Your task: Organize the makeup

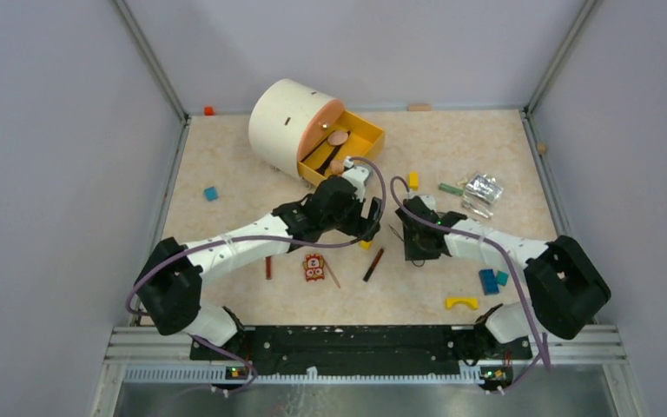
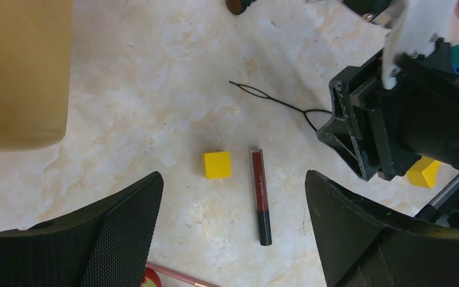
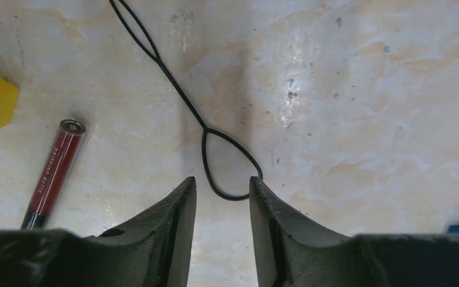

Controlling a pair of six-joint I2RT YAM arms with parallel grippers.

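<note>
A dark red, black-ended makeup stick (image 2: pixel 259 185) lies right of a small yellow cube (image 2: pixel 217 164) in the left wrist view, with my open left gripper above them, empty. A thin black looped cord (image 3: pixel 180 92) lies on the table beneath my right gripper; its fingertips are apart over the cord's loop, not visibly holding it. The cream round organizer (image 1: pixel 274 122) has its orange drawer (image 1: pixel 365 135) out, holding brushes, partly hidden by my left arm. An owl-patterned red item (image 1: pixel 314 268) and a pink pencil (image 2: pixel 182 276) lie nearby.
Silver pouches (image 1: pixel 485 188) and a green piece (image 1: pixel 450 188) lie back right. Blue blocks (image 1: pixel 488 281) and a yellow arch (image 1: pixel 462 303) lie front right. A blue cube (image 1: pixel 211 194) lies left. My two grippers are close together at the centre.
</note>
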